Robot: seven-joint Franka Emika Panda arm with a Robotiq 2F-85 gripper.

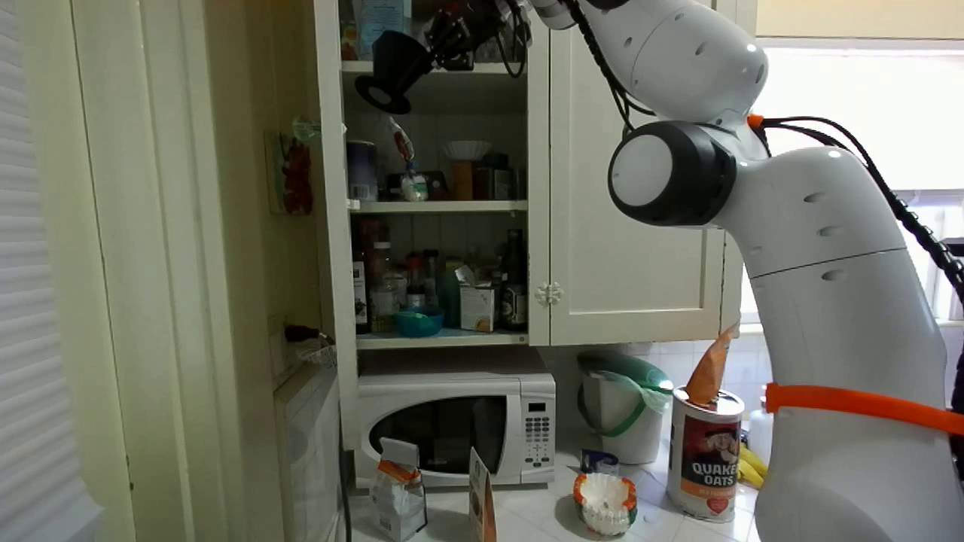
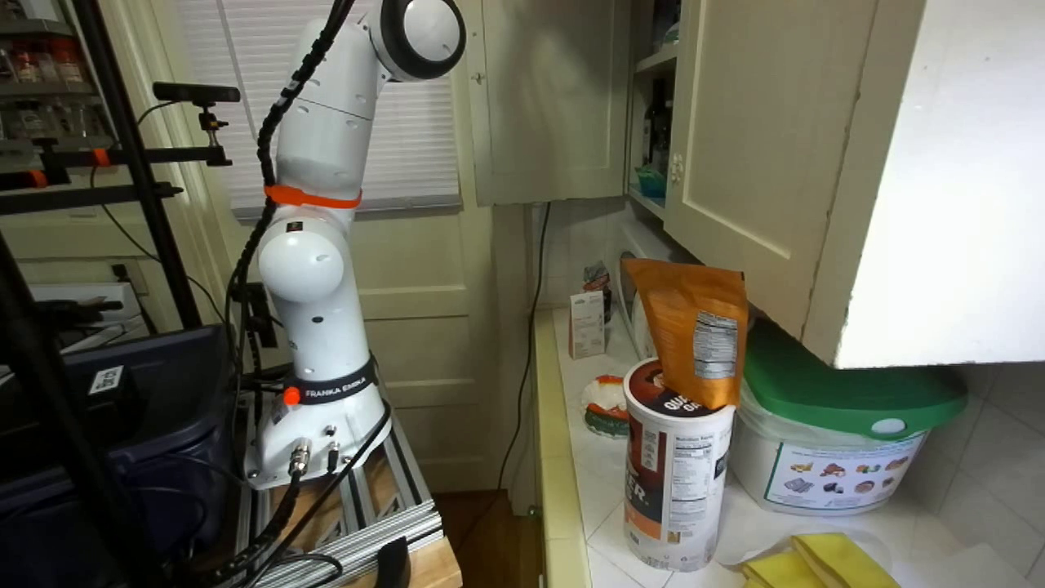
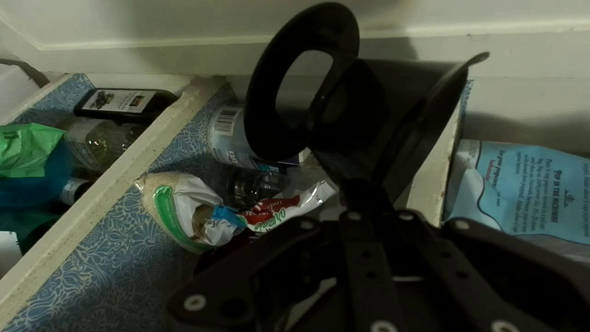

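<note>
A black, hollow, funnel-like piece (image 1: 398, 65) with a wide flange hangs tilted in front of the open cupboard, around the top shelf's height. My gripper (image 1: 434, 59) is shut on it. In the wrist view, the black piece (image 3: 412, 83) stands out beyond the gripper, held by its near wall, with its flanged opening toward the upper left. Dark fingers and shadow hide the exact contact. Exterior view 2 shows neither the gripper nor the piece.
On the middle shelf (image 1: 434, 207) stand a bag with a red-and-white top (image 1: 413, 185), a blue-grey can (image 1: 361, 172) and paper filters (image 1: 466, 150). The lower shelf (image 1: 443, 340) is crowded with bottles. A shut cupboard door (image 1: 633, 181) is on the right; a microwave (image 1: 529, 388) sits below.
</note>
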